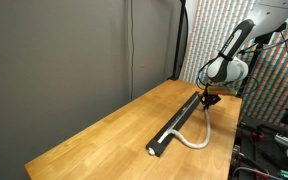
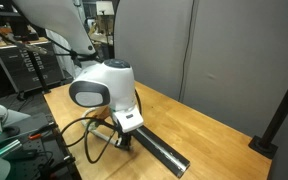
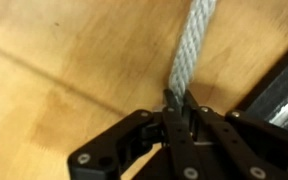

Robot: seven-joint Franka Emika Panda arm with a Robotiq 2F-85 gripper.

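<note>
A pale grey rope (image 1: pixel 206 132) lies curved on the wooden table, one end bending round by the near part of a long black bar (image 1: pixel 172 125). At the other end my gripper (image 1: pixel 210 98) is shut on the rope, low over the table. Looking from the wrist, the rope (image 3: pixel 191 45) runs straight up from between the fingertips of my gripper, and the dark bar (image 3: pixel 284 90) lies to the right. In exterior view 2 the white arm hides part of the rope, while the gripper shows below it and the bar (image 2: pixel 159 148) runs out to the lower right.
The wooden table (image 1: pixel 94 140) is bare across its left and middle. A tall grey panel (image 1: pixel 74 70) stands behind it. Dark cables (image 2: pixel 84 135) loop around the arm near the table's edge.
</note>
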